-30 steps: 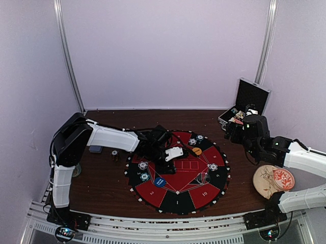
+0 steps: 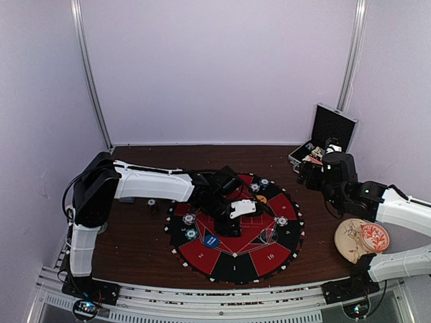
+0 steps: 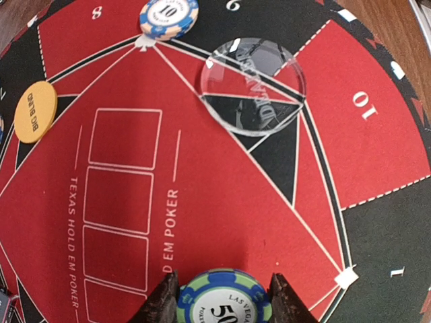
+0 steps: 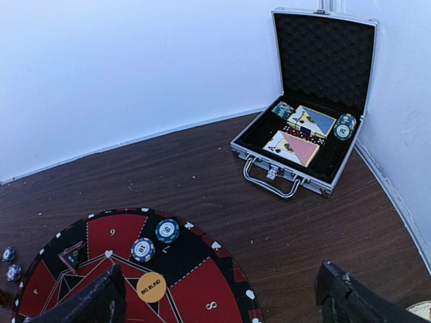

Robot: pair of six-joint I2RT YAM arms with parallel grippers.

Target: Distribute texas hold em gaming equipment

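Note:
A round red and black poker mat (image 2: 236, 268) lies on the dark wood table. Over its middle, my left gripper is shut on a blue-green chip marked 50 (image 3: 224, 311). In the left wrist view a clear dealer disc (image 3: 253, 86), a chip marked 10 (image 3: 168, 19) and the orange big blind button (image 3: 35, 112) rest on the mat. A blue button (image 2: 211, 240) lies near section 2. My right gripper stands open over the table right of the mat, nothing between its fingers.
At the back right an open silver case (image 4: 289, 145) holds cards, dice and chips. Round coasters (image 2: 357, 240) lie at the right edge. Several chips (image 2: 152, 202) stand left of the mat. Bare table stretches behind the mat.
My left gripper has shifted a little to the right over the mat, with its arm reaching further out. The right arm has stayed in place.

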